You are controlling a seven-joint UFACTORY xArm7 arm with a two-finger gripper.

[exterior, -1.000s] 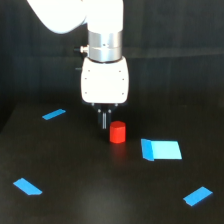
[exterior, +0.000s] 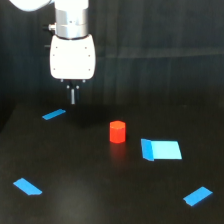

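A small red block (exterior: pixel 117 132) stands on the dark table near the middle of the view. My white gripper (exterior: pixel 73 96) hangs up and to the left of it in the image, well apart from the block. Its thin dark fingers are close together and look shut, with nothing visible between them.
A pale cyan square (exterior: pixel 167 150) with a blue strip (exterior: pixel 147 149) along its left side lies right of the block. Other blue strips mark the table at upper left (exterior: pixel 53 115), lower left (exterior: pixel 27 187) and lower right (exterior: pixel 198 196). A dark curtain (exterior: pixel 150 60) hangs behind. The front middle is clear.
My gripper has moved left and back, away from beside the red block. The block and the flat markers have not visibly moved.
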